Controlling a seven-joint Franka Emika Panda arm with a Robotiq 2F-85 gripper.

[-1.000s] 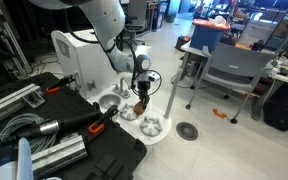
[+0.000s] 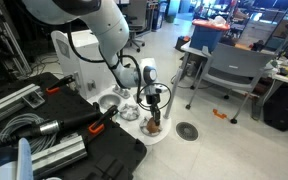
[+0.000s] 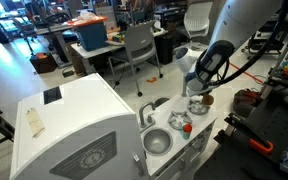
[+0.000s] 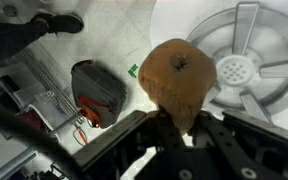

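Observation:
In the wrist view, my gripper is shut on a brown rounded object (image 4: 176, 72) with a dark mark at its middle. Beyond it, a grey metal burner (image 4: 236, 70) with spokes shows in a round white recess. From the first exterior side, the brown object (image 2: 153, 127) overlaps the right-hand burner (image 2: 145, 130) of a small white toy kitchen. The second exterior view puts the brown object (image 3: 209, 100) at that burner's far right side. Whether it touches the burner cannot be told.
Beside the burner lie another burner (image 2: 128, 113) and a metal sink (image 2: 108, 101) with a faucet (image 3: 138, 143). A dark table (image 2: 109, 155) borders the toy kitchen. A grey chair (image 2: 234, 68) stands behind, with open floor around it.
The brown object has moved in my gripper from near the other burner to the right-hand burner in the first exterior view. The burners and sink have stayed put.

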